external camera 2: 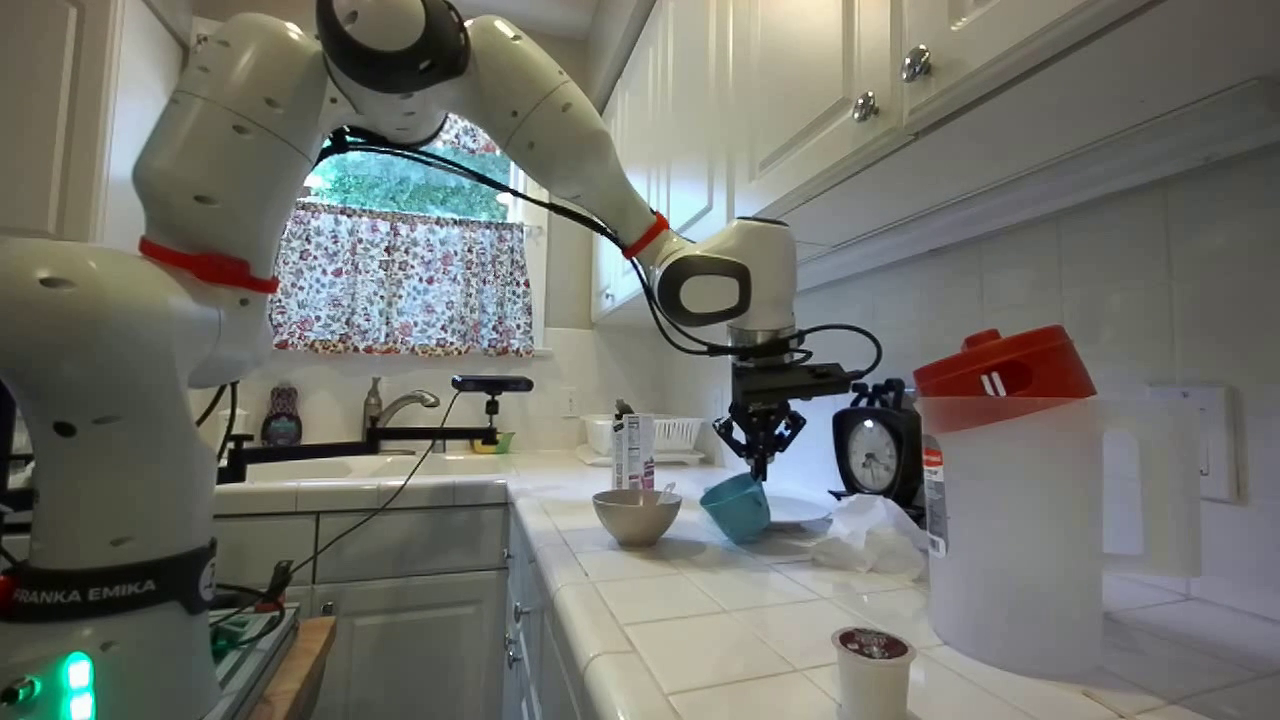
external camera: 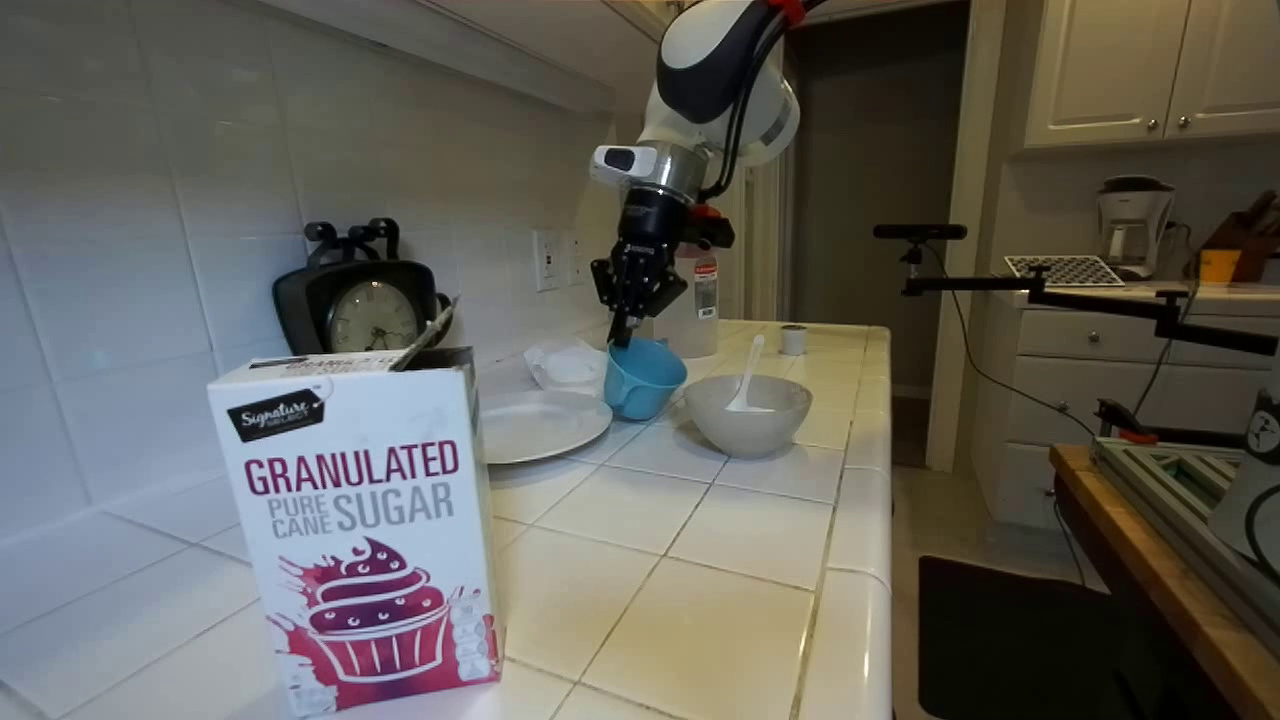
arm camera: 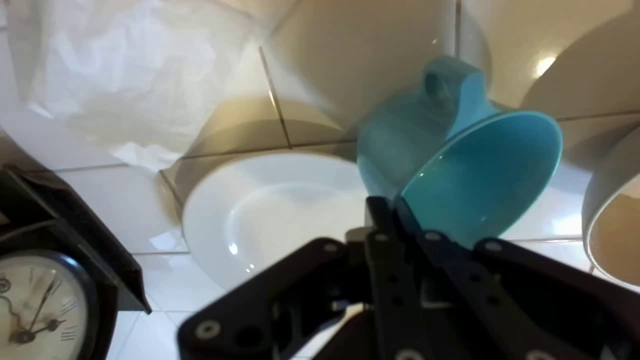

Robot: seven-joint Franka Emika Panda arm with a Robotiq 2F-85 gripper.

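A blue cup [external camera: 645,382] hangs tilted from my gripper [external camera: 623,336], which is shut on its rim. In the wrist view the fingers [arm camera: 379,219] pinch the near edge of the cup [arm camera: 390,144], whose empty mouth leans toward the grey bowl [arm camera: 618,222] and whose handle points away. The same bowl [external camera 2: 637,516] stands beside the cup [external camera 2: 737,508] in the second exterior view, with a white spoon [external camera: 749,370] in it. A white plate [arm camera: 276,204] lies on the other side, just under the fingertips. Whether the cup's lower edge touches the counter, I cannot tell.
A black clock [external camera: 372,314] stands by the wall, a crumpled white bag [external camera 2: 873,536] behind the plate. The sugar box [external camera: 360,528] is in the foreground. A large red-lidded container [external camera 2: 1014,516] and a small pod [external camera 2: 872,672] occupy the counter's other end.
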